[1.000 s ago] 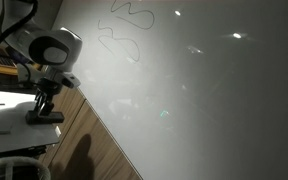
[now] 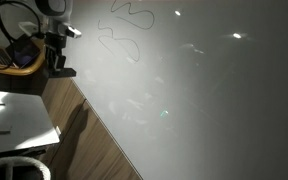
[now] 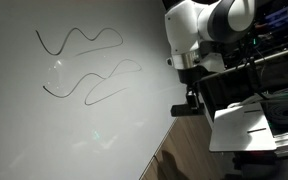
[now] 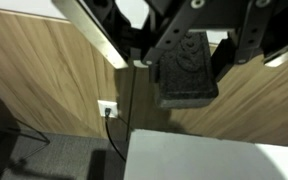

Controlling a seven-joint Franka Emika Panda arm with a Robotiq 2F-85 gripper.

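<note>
A dark block that looks like a whiteboard eraser is clamped in my gripper, which is shut on it. In exterior view 2 the eraser hangs below the fingers, raised above the white table and close to the whiteboard's lower edge. The large whiteboard carries dark wavy marker lines in its upper part, a second set lying below the first in exterior view 2. My gripper is apart from these lines.
A white table stands below the arm, with thin dark items on it. Wood panelling runs under the board. A white-rimmed round container sits at the near left. In the wrist view, a wall outlet has a cable plugged in.
The gripper was low over the table a second ago, with the dark block at the tabletop. Now it has risen, carrying the block up off the table.
</note>
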